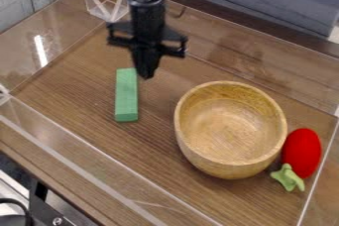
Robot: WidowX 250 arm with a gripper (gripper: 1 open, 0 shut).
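Note:
My black gripper (146, 50) hangs in the upper middle of the camera view, motion-blurred, its fingers pointing down; it appears shut with nothing seen between them. A green rectangular block (127, 95) lies on the wooden table below and slightly left of the gripper, apart from it.
A large wooden bowl (229, 131) sits at the right. A red oval object (302, 153) lies at its right, with a small light green piece (288, 178) below it. The upper right and lower left of the table (79, 161) are clear.

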